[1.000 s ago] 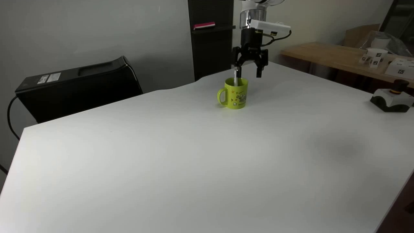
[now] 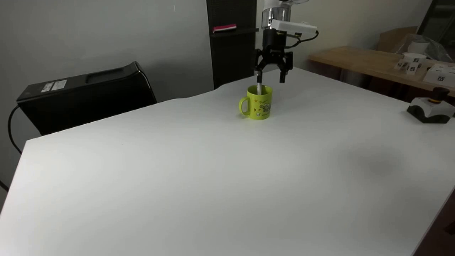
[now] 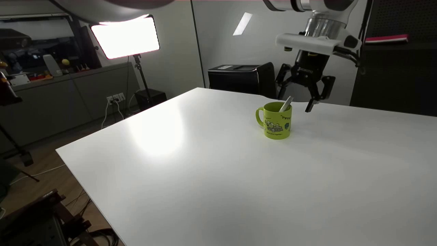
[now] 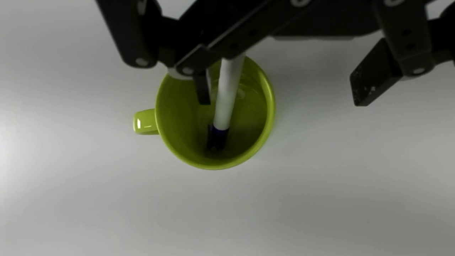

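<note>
A lime-green mug (image 2: 260, 107) stands upright near the back of the white table, its handle to the left in every view. Inside it leans a white marker (image 4: 228, 94) with a dark blue lower end; its upper part rises above the rim in exterior view 2, where the marker (image 3: 286, 104) tilts to the right. My gripper (image 3: 295, 103) hangs open behind and above the mug. In the wrist view one finger (image 4: 203, 87) overlaps the mug's opening, close to the marker, while the other finger (image 4: 375, 76) is well to the right over bare table. Nothing is held between them.
A black bin-like box (image 2: 89, 89) stands past the table's back left edge. At the right lies a white-and-black device with a knob (image 2: 432, 108). The white table (image 2: 204, 179) is otherwise bare, with wide free room in front of the mug.
My gripper has shifted slightly left and up in exterior view 1, still open. The mug and the marker have stayed in place.
</note>
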